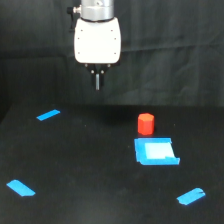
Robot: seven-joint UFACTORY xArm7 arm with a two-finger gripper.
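Note:
High over the back of the dark table, my gripper hangs pointing down from a white arm. Its dark fingers look like one narrow strip here, and I cannot tell whether they are parted. No object shows at their tips. A small red block rests on the table, lower and to the right of the gripper, well apart from it. In front of the block lies a white patch edged with blue tape.
Blue tape strips lie at the left rear, the left front and the right front. Bare dark table fills the middle and left. A dark curtain hangs behind.

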